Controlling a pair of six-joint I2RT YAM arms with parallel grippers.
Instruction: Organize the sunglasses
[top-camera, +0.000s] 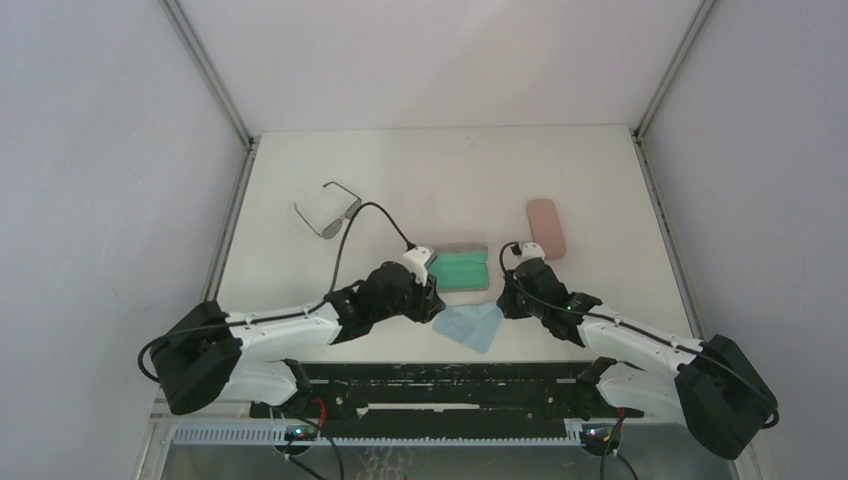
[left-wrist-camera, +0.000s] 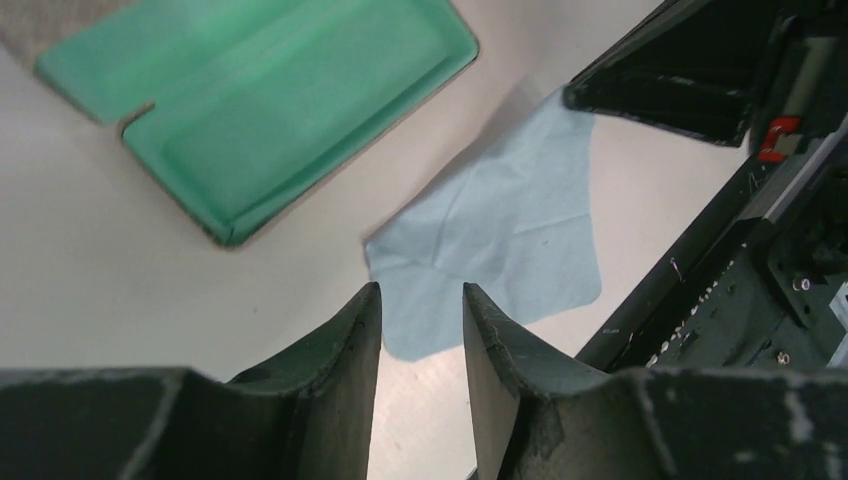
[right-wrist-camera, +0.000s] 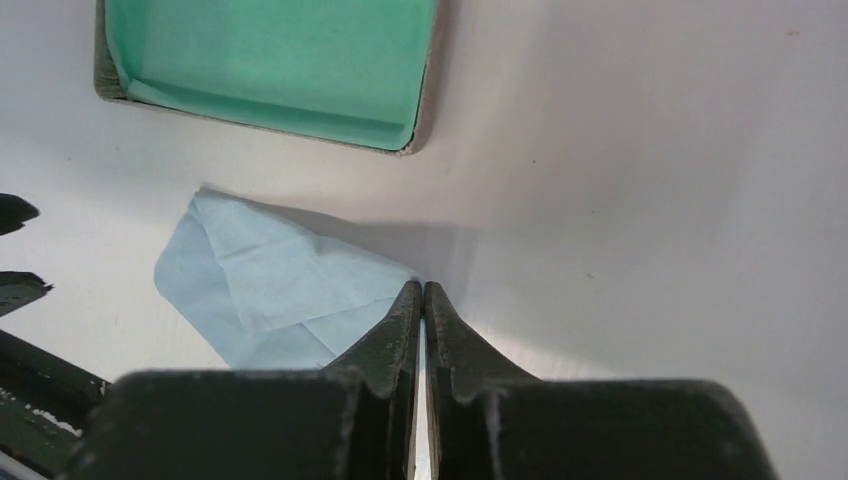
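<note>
Sunglasses with dark lenses (top-camera: 332, 229) lie with temples spread at the table's left. An open case with a green lining (top-camera: 460, 276) stands near the middle, with nothing in it. In front of it is a light blue cloth (top-camera: 470, 325), partly unfolded. Its right corner reaches the tips of my right gripper, which is shut on it, and that edge looks lifted, casting a shadow. My left gripper is open over the cloth's left side, and nothing shows between its fingers.
A closed pinkish-brown case (top-camera: 545, 228) lies to the right, beyond my right arm. The back of the white table (top-camera: 440, 170) is bare. A black rail (top-camera: 440, 375) runs along the front edge.
</note>
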